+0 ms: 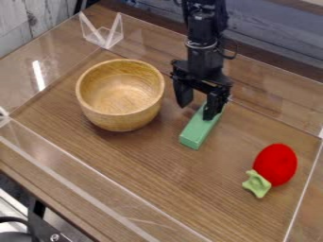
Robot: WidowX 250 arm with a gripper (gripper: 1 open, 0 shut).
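My black gripper (198, 96) hangs down at the top centre of the camera view, open, its fingers spread over the upper end of a green oblong block (198, 131) lying on the wooden table. Whether the fingers touch the block is hard to tell. A yellow-tan bowl (119, 95) stands to the left of the gripper.
A red rounded object (274, 164) with a pale green piece (258, 185) lies at the front right. A clear plastic container (104, 30) sits at the back left. The front and left of the wooden table (113, 189) are otherwise clear.
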